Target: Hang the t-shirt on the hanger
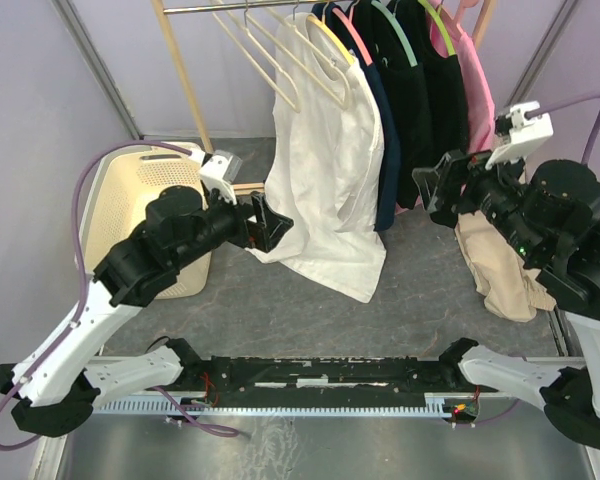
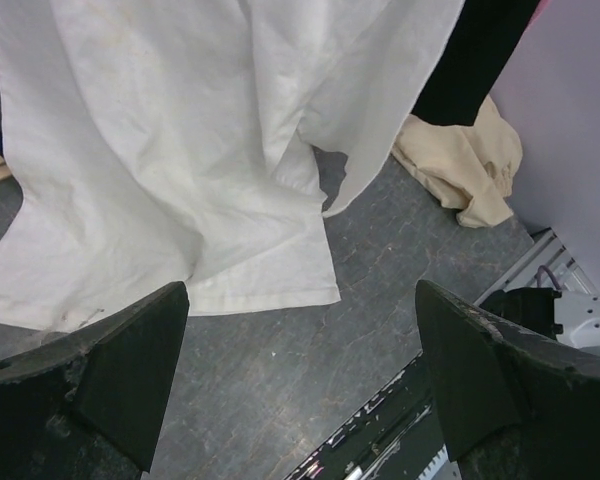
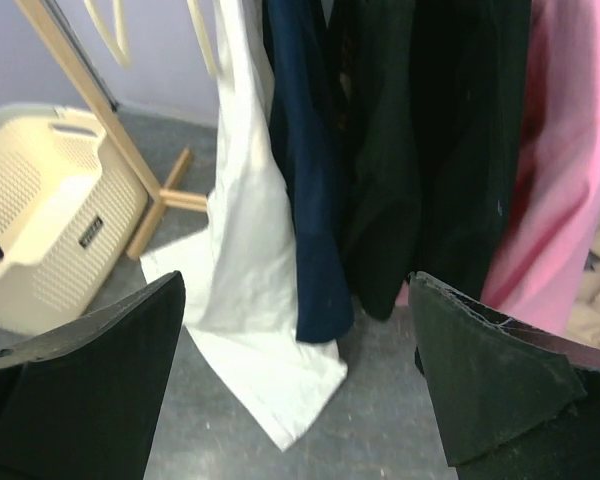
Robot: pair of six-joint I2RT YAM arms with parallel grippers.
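A white garment [image 1: 325,150] hangs from a yellow hanger [image 1: 330,38] on the rack, its lower end spread over the floor. In the left wrist view this white cloth [image 2: 160,150] lies beyond the fingers, apart from them. My left gripper [image 1: 270,228] is open beside the garment's left edge in the top view, holding nothing. High at the right, in front of the dark clothes, my right gripper [image 1: 435,185] also stands open and empty. Past its fingers, the right wrist view shows the white garment [image 3: 245,220] beside a navy one [image 3: 315,180].
Empty cream hangers [image 1: 255,55] hang left of the garment on the rail [image 1: 210,8]. Black clothes [image 1: 445,120] and a pink garment [image 1: 477,90] hang at right. A cream basket [image 1: 110,215] stands at left, beige cloth [image 1: 495,265] lies right. The floor's front middle is clear.
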